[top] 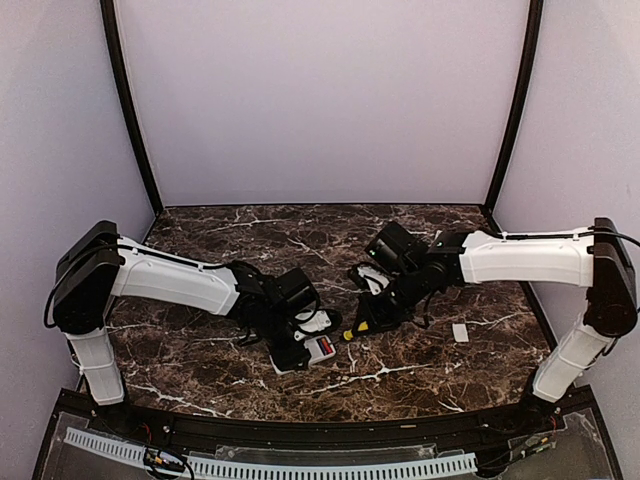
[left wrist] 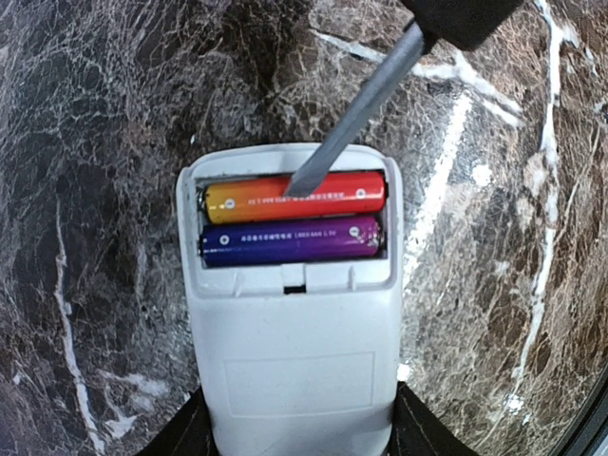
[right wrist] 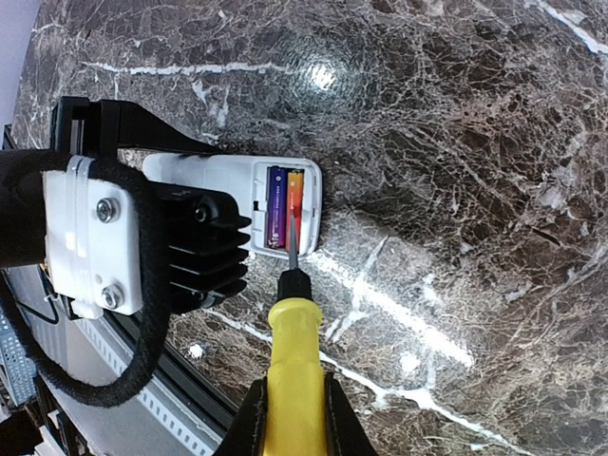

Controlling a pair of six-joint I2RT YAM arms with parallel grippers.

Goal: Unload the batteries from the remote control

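Observation:
In the left wrist view the white remote control (left wrist: 299, 332) lies back up, its battery bay uncovered. Two batteries sit side by side in it: an orange-red battery (left wrist: 366, 192) by the remote's end and a purple battery (left wrist: 290, 242) beside it. My left gripper is shut on the remote's body. A yellow-handled screwdriver (right wrist: 295, 356) is clamped in my right gripper. Its grey shaft (left wrist: 366, 104) slants over the remote's end, with the tip over the middle of the orange-red battery; whether it touches cannot be told.
A small white piece (top: 460, 332) lies to the right on the dark marbled table (top: 260, 225). The right arm partly covers another white item (top: 438, 238) at the back right. Close beside the screwdriver stands the left gripper's body (right wrist: 104, 233). The back of the table is otherwise clear.

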